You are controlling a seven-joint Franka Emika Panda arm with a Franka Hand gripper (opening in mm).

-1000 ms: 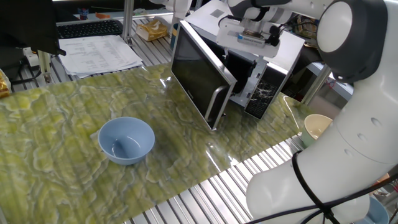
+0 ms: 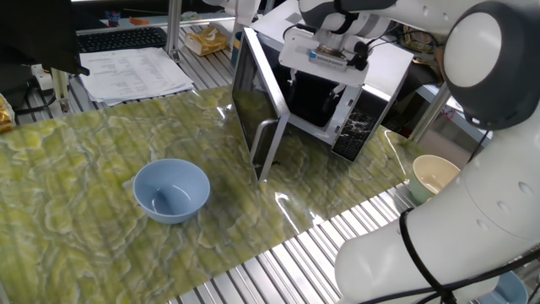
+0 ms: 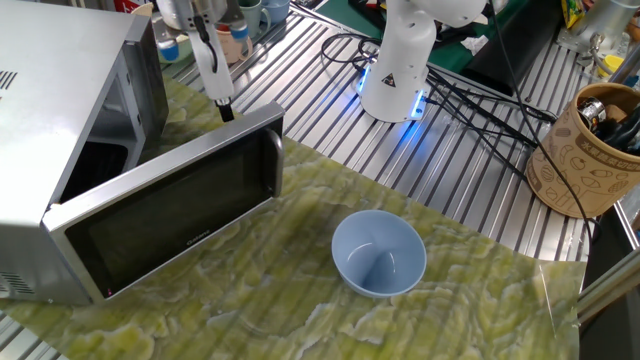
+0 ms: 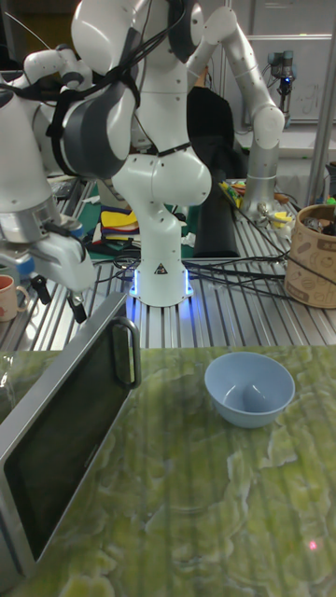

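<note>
The microwave door [image 2: 260, 110] stands well open, swung out over the green marbled mat, its handle [image 2: 261, 142] on the free edge. In front of the dark oven cavity in exterior view 1, my gripper [image 2: 315, 88] points down with its fingers spread and nothing between them. Exterior view 3 puts the gripper [image 4: 60, 298] by the door's top edge, on the inner side. Whether a finger touches the door cannot be made out. An empty light blue bowl [image 3: 379, 252] rests upright on the mat, well clear of the door.
A pale green bowl [image 2: 433, 176] sits at the right, partly behind my arm. Papers [image 2: 135, 74] and a keyboard [image 2: 122, 39] lie at the back left. A brown patterned bucket [image 3: 585, 155] of utensils stands beyond the mat. Around the blue bowl the mat is free.
The door has swung wider, its handle edge moving left in exterior view 1. My gripper has shifted left and lower along with it. The blue bowl has stayed put.
</note>
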